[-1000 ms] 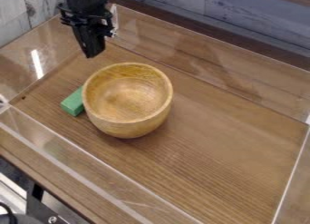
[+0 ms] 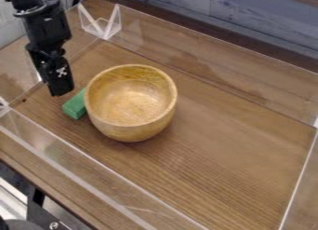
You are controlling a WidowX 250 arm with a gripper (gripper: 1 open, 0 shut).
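Observation:
My black gripper (image 2: 55,77) hangs at the upper left, open, pointing down toward the wooden floor, up and left of a green object (image 2: 74,105). That green object lies against the left side of a large wooden bowl (image 2: 129,120), partly hidden by it. The bowl looks empty.
Bare wooden surface (image 2: 224,159) fills the right and lower part of the tray. A blue-grey wall (image 2: 236,20) runs along the back. Clear plastic fittings stand at the top left and along the left edge.
My gripper has come left and down from the back, nearer the green object. The bowl and green object look unmoved.

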